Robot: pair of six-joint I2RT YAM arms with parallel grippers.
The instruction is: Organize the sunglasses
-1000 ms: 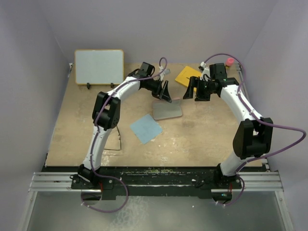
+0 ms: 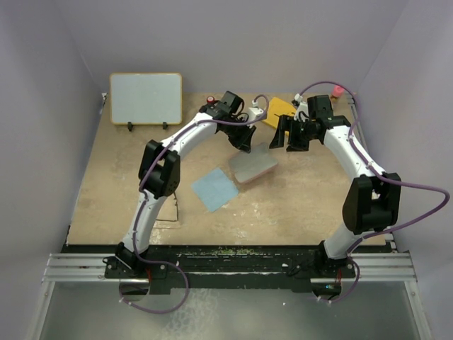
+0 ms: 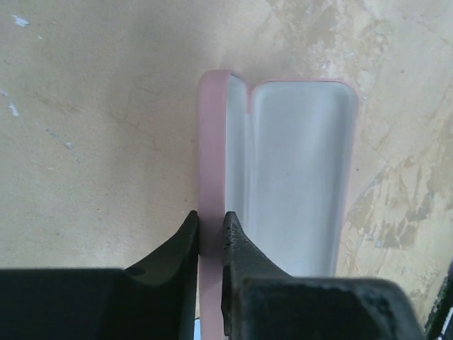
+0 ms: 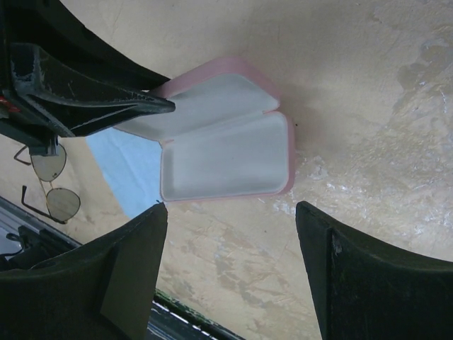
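An open pink glasses case (image 2: 252, 170) with pale lining (image 3: 297, 170) lies at the centre of the table; its pink lid (image 4: 233, 67) is raised. My left gripper is at the lid's long edge, fingers either side of it; whether they grip it is unclear. My right gripper stands open to the right of the case in the top view, empty. Sunglasses (image 4: 56, 184) with round lenses lie beside a blue cloth (image 2: 215, 189), partly hidden by my left arm in the top view.
A whiteboard (image 2: 146, 98) stands at the back left, a yellow item (image 2: 276, 110) at the back centre-right, and a pink cup (image 2: 337, 91) at the back right. The table's front middle is clear.
My left gripper has shifted to the case's lid edge and narrowed. The case has tilted or turned, its near edge shifting toward the front right. The right arm is nearly still.
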